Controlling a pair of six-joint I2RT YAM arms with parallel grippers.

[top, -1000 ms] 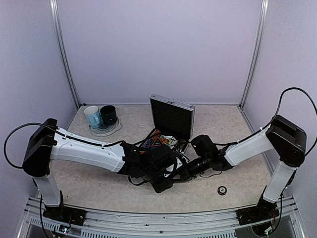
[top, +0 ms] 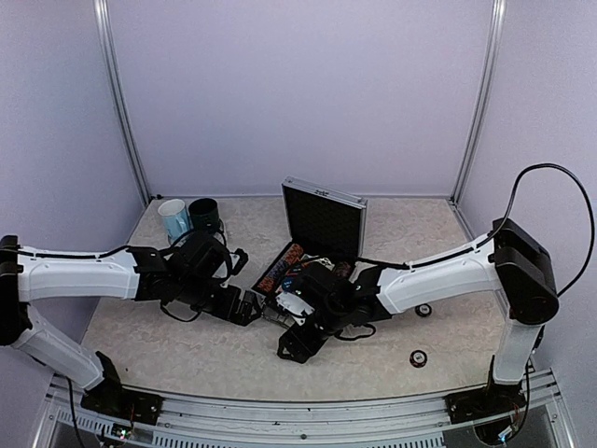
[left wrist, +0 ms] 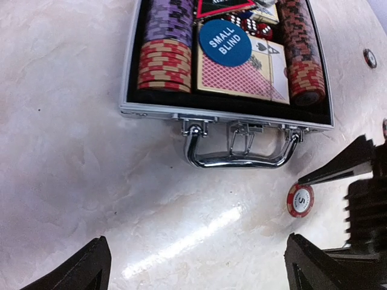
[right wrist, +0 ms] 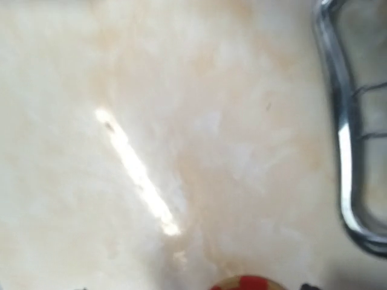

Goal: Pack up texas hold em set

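Note:
The open chip case [top: 324, 222] stands mid-table with its lid up. In the left wrist view it holds purple and red chip stacks [left wrist: 164, 63], a card deck [left wrist: 242, 78], red dice [left wrist: 263, 30] and a blue small blind disc [left wrist: 225, 43]. Just in front of its metal handle [left wrist: 242, 162] lies a red-and-white chip [left wrist: 300, 200]. My right gripper [top: 297, 347] is open, low over the table by this chip, whose edge [right wrist: 248, 283] shows in the right wrist view. Open and empty, my left gripper is left of the right one, beside the case.
Two dark-rimmed chips, one farther back [top: 423, 310] and one nearer the front [top: 419, 358], lie on the right side of the table. A light-blue mug [top: 173, 220] and a black mug [top: 204, 214] stand back left. The front left is clear.
My left gripper dropped the red-and-white chip, which now lies on the table by the metal handle. My left arm has pulled back to the left from the case's front. The right gripper has moved left and forward, uncovering a chip on the right side of the table.

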